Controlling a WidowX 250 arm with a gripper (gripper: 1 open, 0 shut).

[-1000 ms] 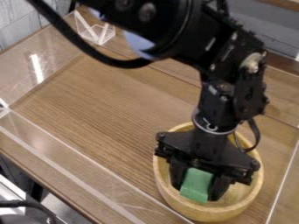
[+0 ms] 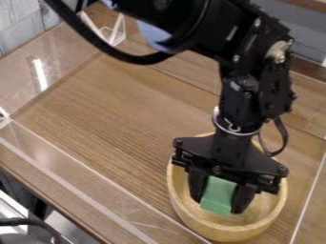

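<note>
My black gripper (image 2: pixel 227 172) reaches down into a light yellow round bowl (image 2: pixel 201 222) at the lower right of the camera view. It is shut on a green block (image 2: pixel 219 196) that sits inside the bowl's rim. The bowl's far side is partly hidden behind the gripper.
The wooden tabletop (image 2: pixel 102 129) is clear to the left of the bowl. Clear edging runs along its left side, with dark cables at the lower left corner. A clear plastic stand stands at the back left.
My gripper, with the green block in it, has shifted very slightly within the bowl. The bowl stays in about the same place.
</note>
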